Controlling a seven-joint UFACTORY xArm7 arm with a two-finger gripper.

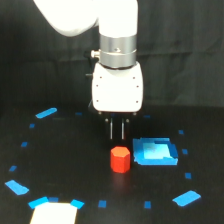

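Note:
A small red block with a many-sided top stands on the black table, just right of the middle. My gripper points down above and behind it in this view. Its two thin dark fingers stand a little apart, and a dark gap with nothing in it shows between them, so it is open. The fingertips appear clear of the block, though their exact height and distance from it are hard to judge.
A blue square tray or taped frame lies right of the block. A pale box is cut off at the bottom edge. Blue tape pieces mark the black surface. Open room lies to the left.

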